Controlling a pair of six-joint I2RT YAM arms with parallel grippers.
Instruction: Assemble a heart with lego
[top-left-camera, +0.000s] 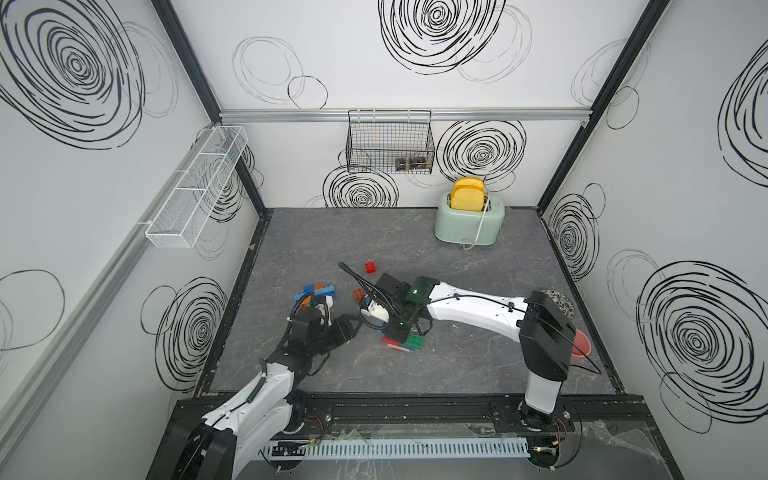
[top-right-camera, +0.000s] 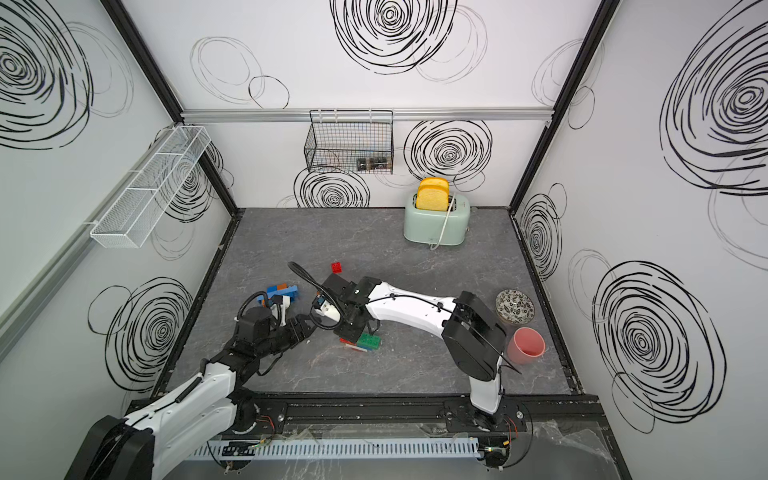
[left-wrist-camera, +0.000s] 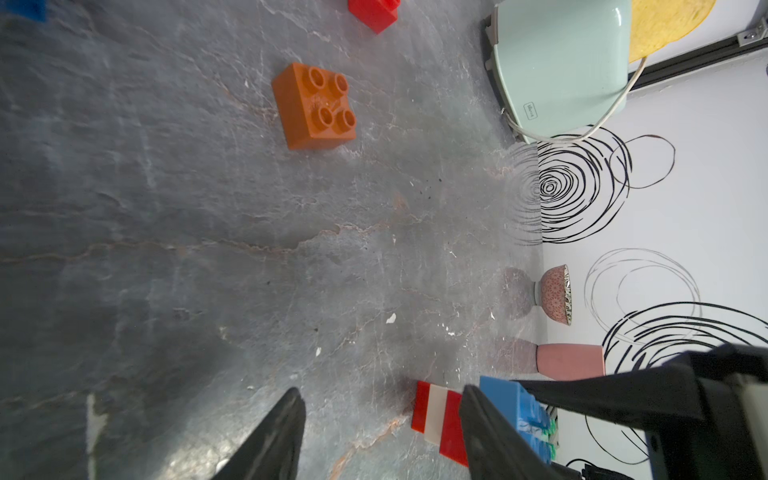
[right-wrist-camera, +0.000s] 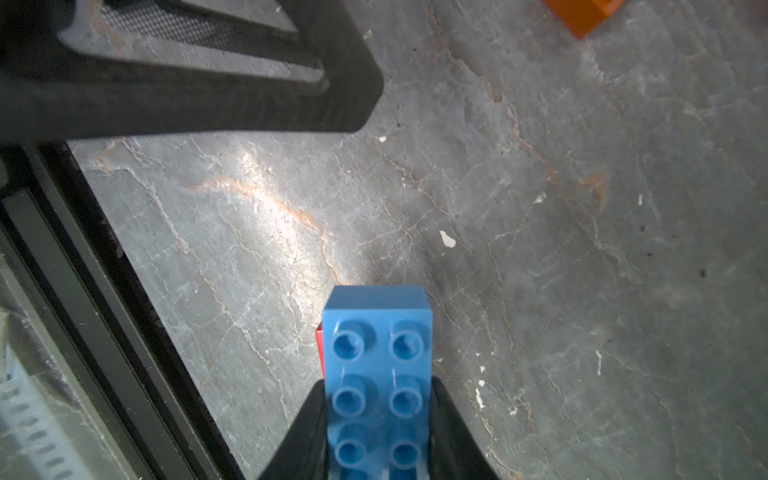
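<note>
A blue brick (right-wrist-camera: 376, 376) is held up in my right gripper, joined to an assembly of red, white and green bricks (top-left-camera: 413, 341), partly covered by the arm and blue brick. My left gripper stands open to the left of it, nothing between its fingers. An orange brick (left-wrist-camera: 312, 108) and a red brick (top-left-camera: 369, 266) lie apart farther back. More blue and orange bricks (top-left-camera: 325, 291) lie at the left, partly behind my left gripper.
The green toaster (top-left-camera: 469, 226) stands at the back right. A patterned bowl (top-right-camera: 514, 306) and a pink cup (top-right-camera: 525, 345) stand at the right edge. The back left of the table is clear. A dark rail runs along the front edge.
</note>
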